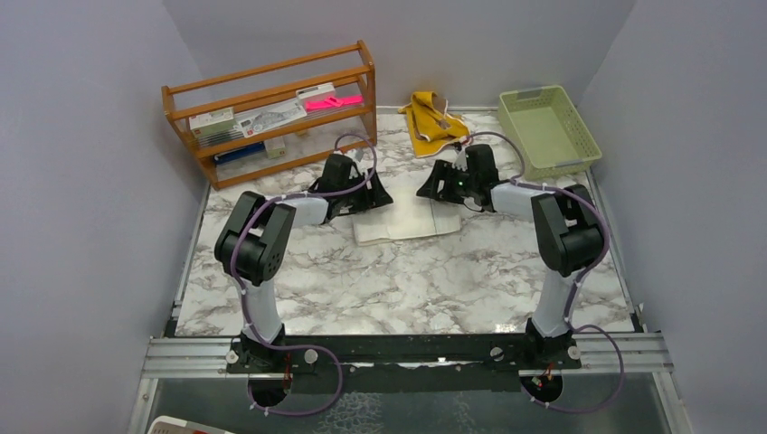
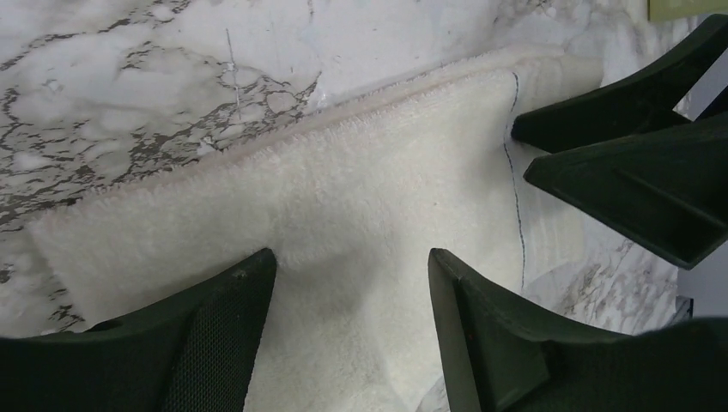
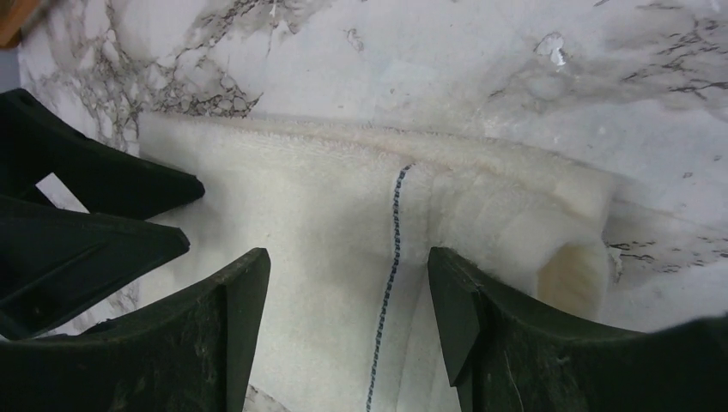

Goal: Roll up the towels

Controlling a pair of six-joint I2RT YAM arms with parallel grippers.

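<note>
A folded white towel (image 1: 407, 221) lies flat in the middle of the table, with a dark stitched line near its right end. My left gripper is over the towel's left part, its fingers parted and only white cloth visible beneath them. Over the right end, my right gripper also has a gap between its fingers, the stitched line running through that gap. One right finger (image 3: 459, 309) meets a raised, loose fold of the towel (image 3: 558, 232); whether it presses on the cloth cannot be told.
A yellow cloth (image 1: 432, 122) lies behind the towel. At the back right stands an empty green basket (image 1: 592, 149), and a wooden rack (image 1: 262, 93) with boxes is at the back left. The front of the table is bare.
</note>
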